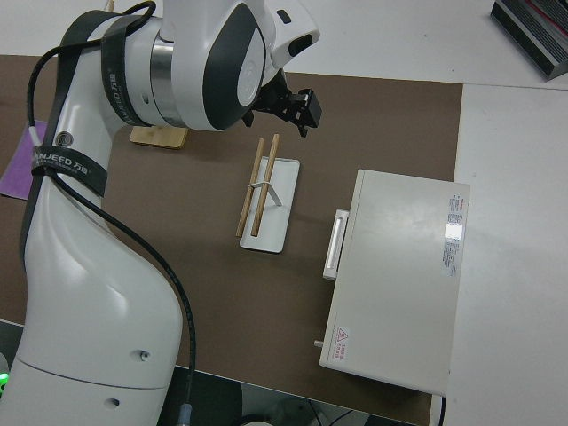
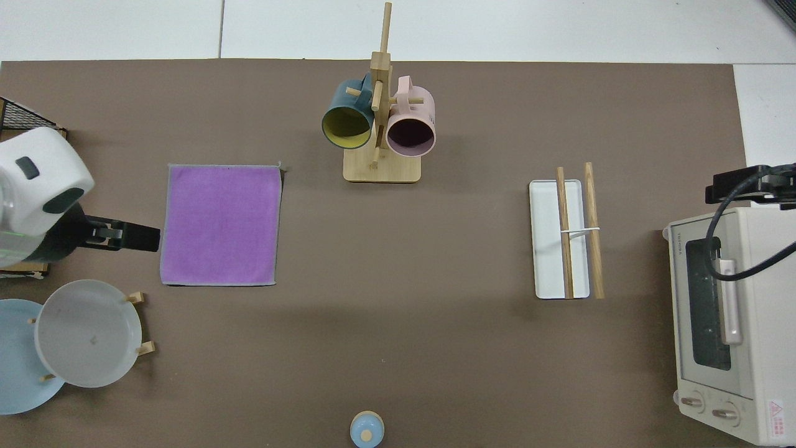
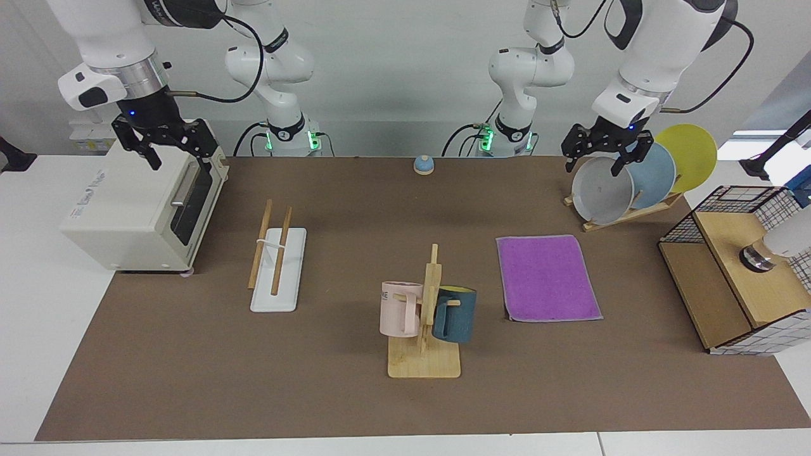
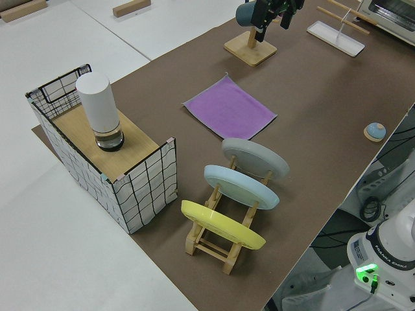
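One gripper [image 3: 606, 152] hangs above the dish rack with grey, blue and yellow plates [image 4: 230, 227]; in the top view its dark tip [image 2: 130, 236] is left of the purple cloth [image 2: 220, 224]. The other gripper [image 3: 178, 152] is over the white oven [image 2: 727, 328]. Whether either is shut is unclear; I see nothing held. A wooden mug tree [image 2: 380, 168] holds a teal mug [image 2: 344, 119] and a pink mug [image 2: 418, 119]. A white stand with two wooden bars [image 2: 548, 239] stands left of the oven.
A wire basket [image 3: 722, 304] with wooden boards and a white cylinder [image 4: 97, 103] sits at one side. A small blue round object [image 2: 367, 429] lies near the edge. The middle of the brown mat is clear.
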